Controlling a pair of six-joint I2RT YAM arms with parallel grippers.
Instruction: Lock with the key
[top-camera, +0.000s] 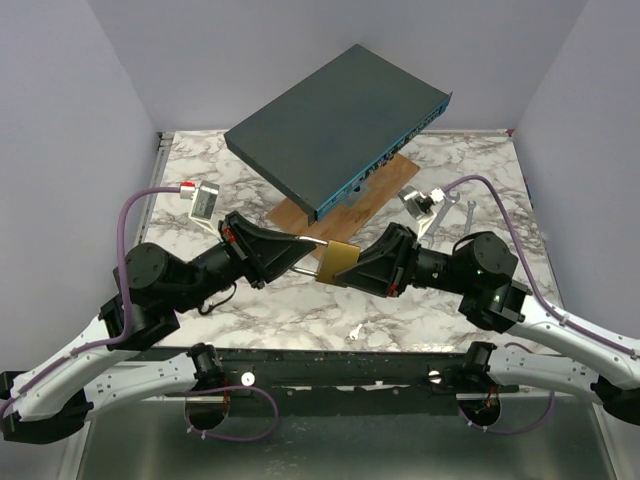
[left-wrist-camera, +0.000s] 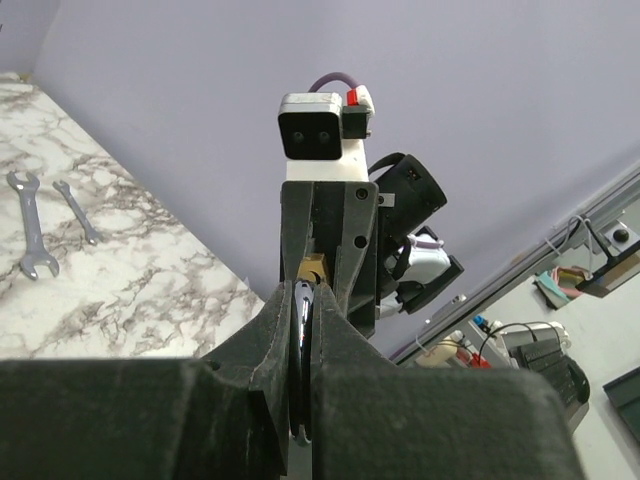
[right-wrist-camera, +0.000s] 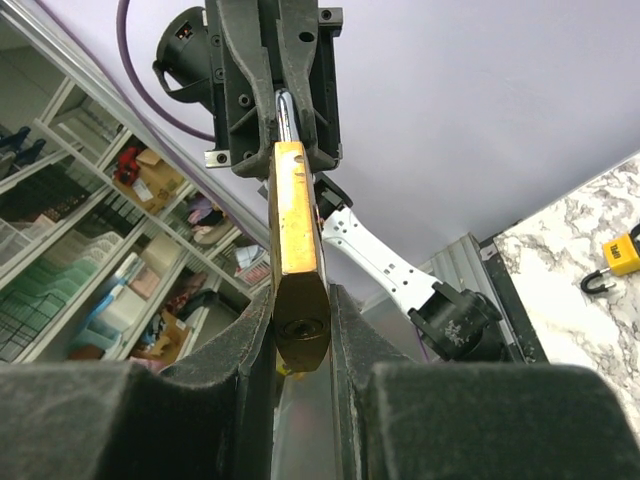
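Observation:
Between the two grippers, above the table, a brass padlock hangs on its side. My right gripper is shut on its brass body, its keyhole end facing that gripper in the right wrist view. The silver shackle points toward my left gripper, which is shut on it. Both shackle legs meet the body's left side in the top view; I cannot tell whether they are locked in. A small silver key lies on the marble table near its front edge, below and apart from the padlock.
A dark rack box overhangs the back of the table above a wooden board. Wrenches lie at the right. Elsewhere on the table is a yellow block with a black loop.

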